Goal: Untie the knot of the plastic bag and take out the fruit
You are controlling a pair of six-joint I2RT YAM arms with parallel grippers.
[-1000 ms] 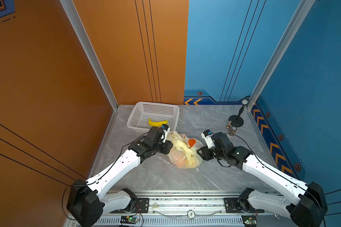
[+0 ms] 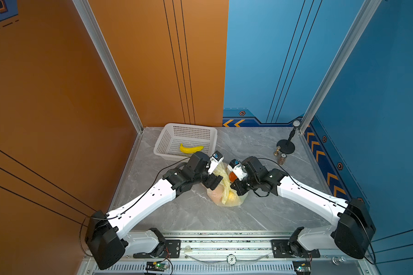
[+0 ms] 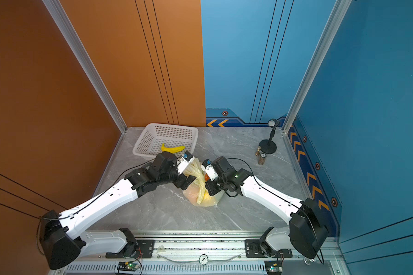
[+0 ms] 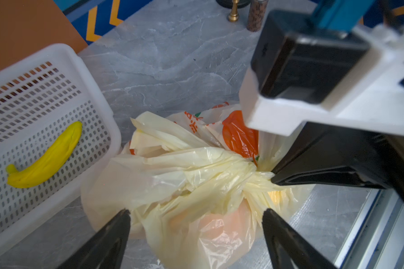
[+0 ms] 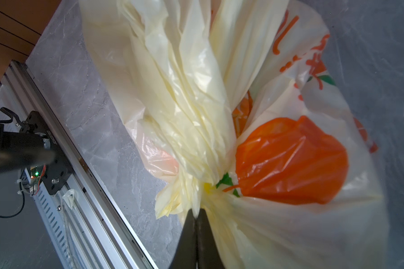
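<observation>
A pale yellow, translucent plastic bag (image 4: 220, 179) lies on the table between my arms. Its twisted neck bunches tightly near the middle, and pinkish and yellow shapes show dimly through the film. An orange-red patch (image 5: 291, 161) shows on its side. My left gripper is open over the bag's loose upper folds, one finger on each side. My right gripper is shut at the bunched neck, with a thin fold of film running in between its fingertips. The knot itself is hard to make out among the folds. A banana (image 2: 191, 149) lies in the white basket.
The white perforated basket (image 2: 160, 145) stands behind and left of the bag, close to its folds. A black stand (image 2: 286, 146) and two small bottles (image 2: 282, 158) are at the back right. The two grippers are close together over the bag. The front table is clear.
Over the last second both grippers came inward over the bag, the right one from beside it to its neck.
</observation>
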